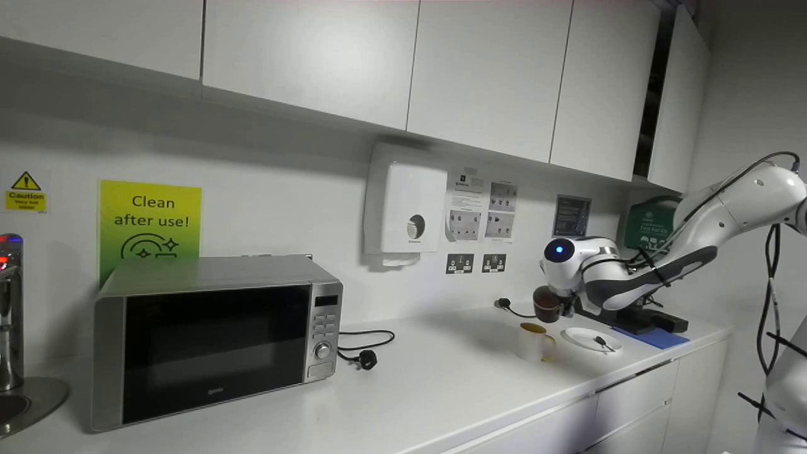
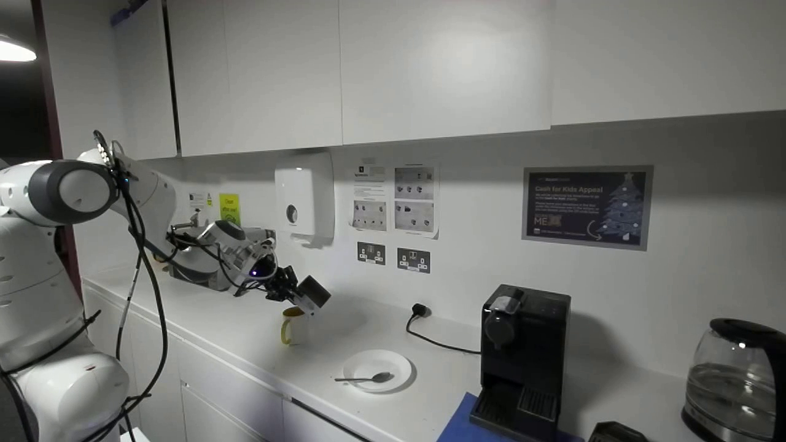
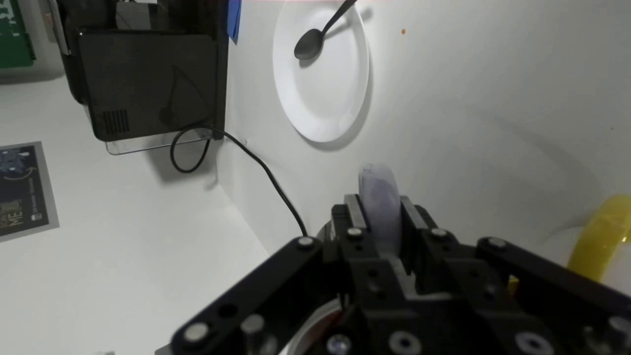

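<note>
A dark brown mug (image 1: pixel 545 305) hangs in the air, with my gripper (image 1: pixel 567 305) shut on its handle. In the wrist view the pale lilac-grey handle (image 3: pixel 382 201) is clamped between the fingers, while the mug body is mostly hidden behind the gripper. Exterior view 2 shows the held mug (image 2: pixel 314 293) tilted. Just below it, a white mug with a yellow handle (image 2: pixel 293 327) stands upright on the counter. The held mug is above and slightly to the right of this white mug in both exterior views. Whether liquid is passing between them cannot be seen.
A white plate (image 2: pixel 357 366) with a dark spoon (image 2: pixel 381 377) lies nearby. The black coffee machine (image 2: pixel 524 355) and glass kettle (image 2: pixel 726 390) stand further along. A microwave (image 1: pixel 215 340) occupies the other end. Between microwave and white mug the counter (image 1: pixel 439 378) is clear.
</note>
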